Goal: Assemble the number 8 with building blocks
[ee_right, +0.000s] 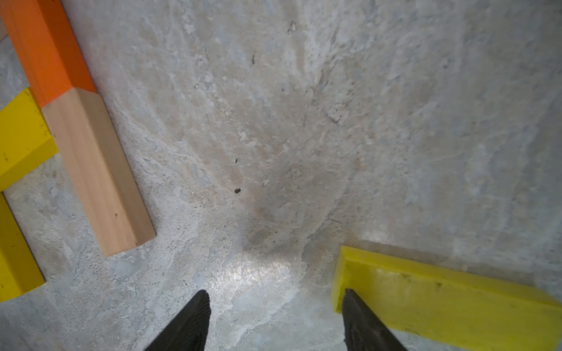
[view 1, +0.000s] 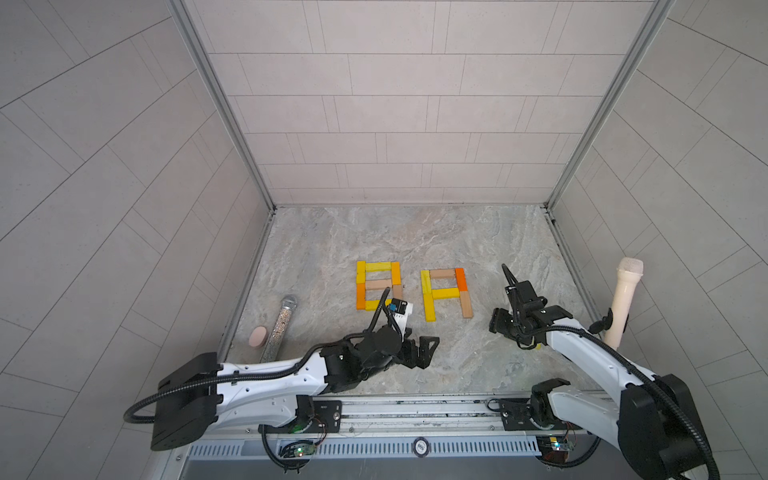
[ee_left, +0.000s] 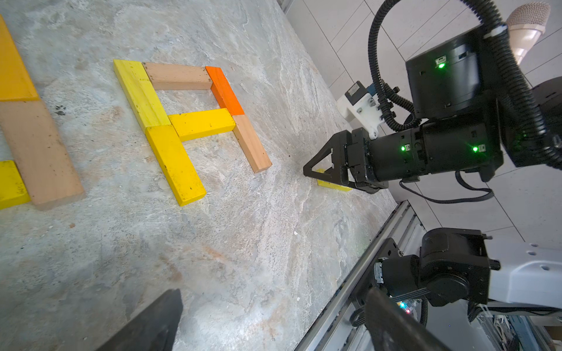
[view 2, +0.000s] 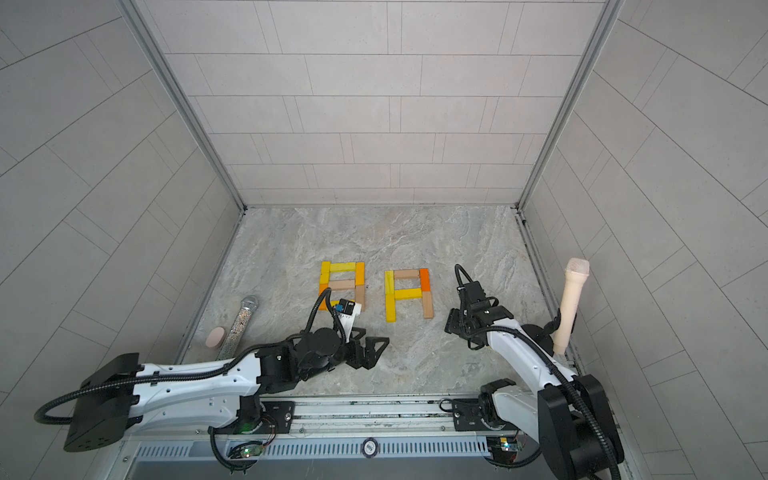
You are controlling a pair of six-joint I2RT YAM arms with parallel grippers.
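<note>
Two block figures lie on the stone table: the left (view 1: 360,280) has two loops; the right (view 1: 428,296) has a closed upper loop and open bottom, in yellow, wood and orange blocks. My left gripper is open above the table, in front of them. My right gripper is right of the right figure, low beside a loose yellow block (ee_right: 439,298), which is blurred in the right wrist view and partly hidden by the gripper in the left wrist view. Whether that gripper holds it is unclear.
A glittery cylinder (view 1: 278,328) and a pink disc (view 1: 258,336) lie at the left. A pale microphone-like post (view 1: 624,296) stands at the right. The back of the table is clear; the metal rail (view 1: 420,406) runs along the front.
</note>
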